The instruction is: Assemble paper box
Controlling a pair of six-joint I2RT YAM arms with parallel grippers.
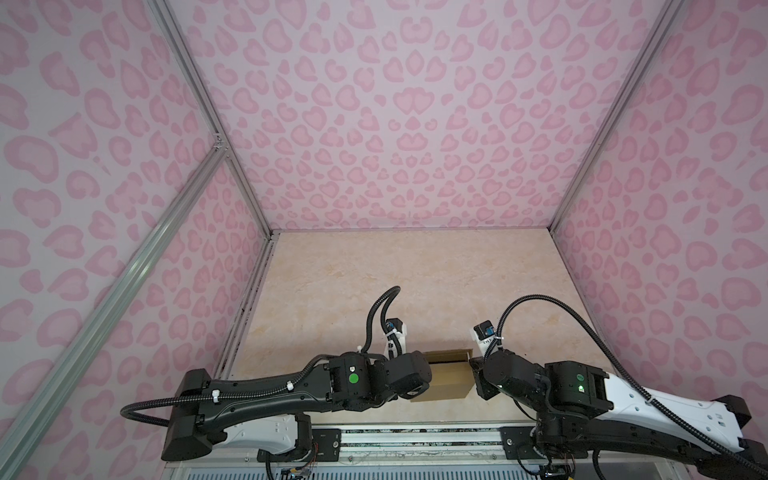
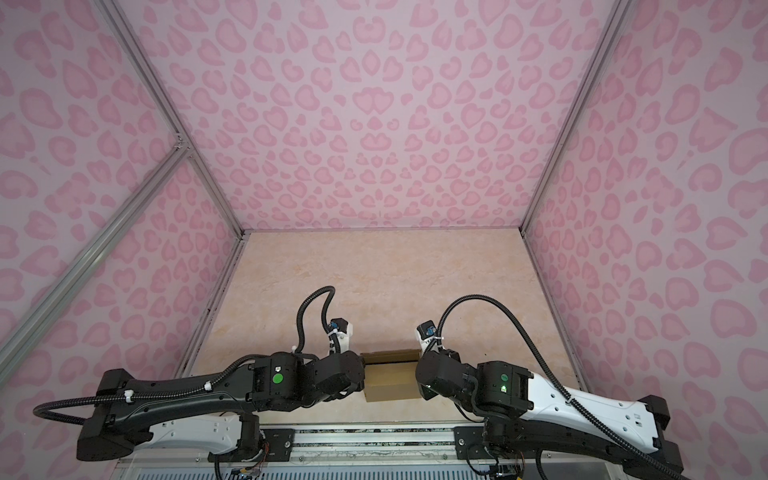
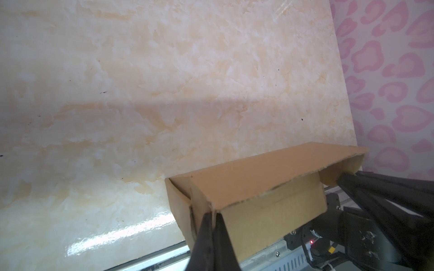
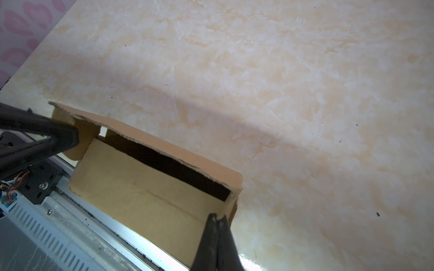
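The brown cardboard box (image 1: 448, 381) lies near the table's front edge between both arms. Its lid panel (image 3: 275, 169) slants over the top, and a dark gap (image 4: 167, 169) shows between the lid and the front panel (image 4: 144, 194). At the box's left front corner, my left gripper is shut, its tips against the cardboard edge. My right gripper is likewise shut, at the right front corner just under the lid's end. Whether any thin cardboard sits between either pair of tips is unclear. Arm bodies hide the box's ends from above.
The marble-patterned table (image 2: 384, 280) is bare behind the box. A metal rail (image 1: 416, 436) runs along the front edge, close to the box. Pink patterned walls (image 1: 416, 120) enclose the space.
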